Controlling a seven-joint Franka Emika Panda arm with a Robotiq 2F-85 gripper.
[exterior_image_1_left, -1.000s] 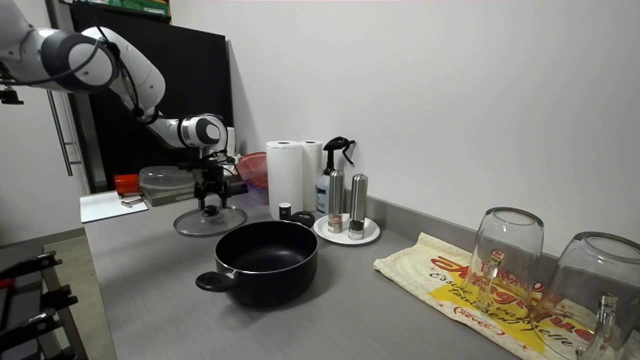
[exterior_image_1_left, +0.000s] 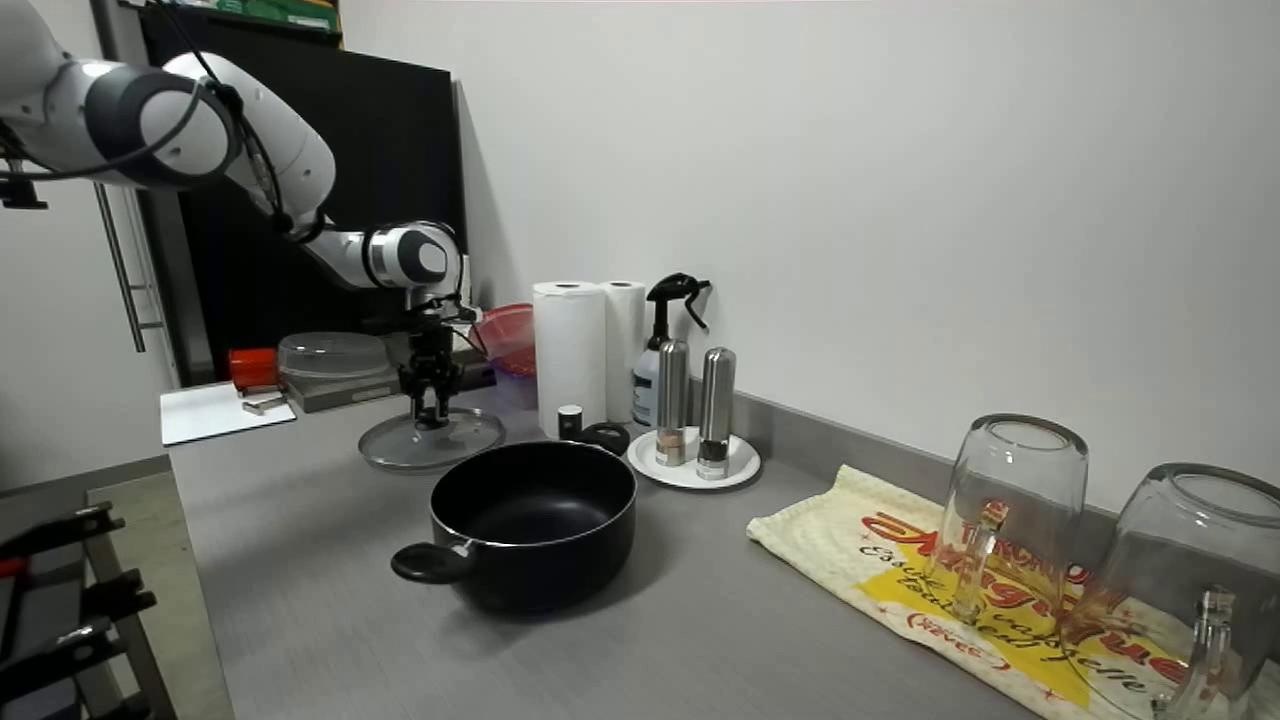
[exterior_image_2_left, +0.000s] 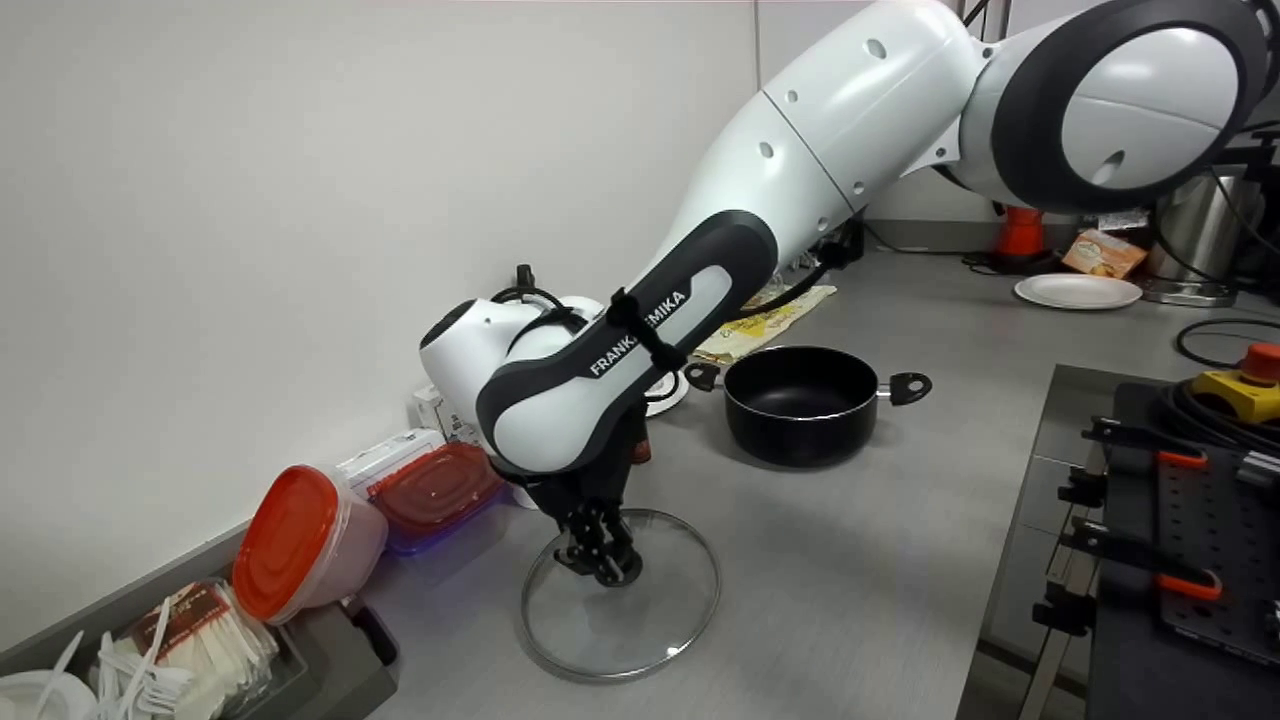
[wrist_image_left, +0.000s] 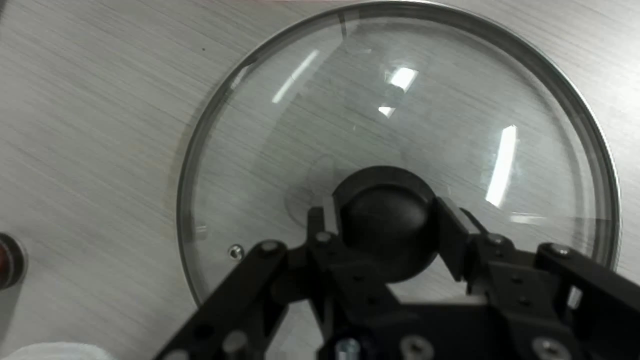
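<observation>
A round glass lid (wrist_image_left: 312, 126) with a metal rim and a black knob (wrist_image_left: 387, 222) fills most of the wrist view. My gripper is shut on that knob, one finger (wrist_image_left: 456, 231) pressed to each side. In exterior view 2 the lid (exterior_image_2_left: 624, 636) is at or very near the counter surface; whether its rim touches cannot be told. A black two-handled pot (exterior_image_1_left: 534, 528), empty and uncovered, stands on the counter, nearer the camera than my gripper (exterior_image_1_left: 432, 418) in exterior view 1.
Paper towel rolls (exterior_image_1_left: 569, 354), a spray bottle (exterior_image_1_left: 648, 382) and two grinders on a white plate (exterior_image_1_left: 732, 476) line the wall. Plastic containers (exterior_image_2_left: 314, 546) sit by the lid. Glass mugs (exterior_image_1_left: 1008, 516) stand on a cloth (exterior_image_1_left: 798, 524). Counter in front of the pot is clear.
My gripper has closed in on the knob from both sides. In exterior view 1, arm and lid have shifted slightly right and a little up in the picture. The pot has not moved.
</observation>
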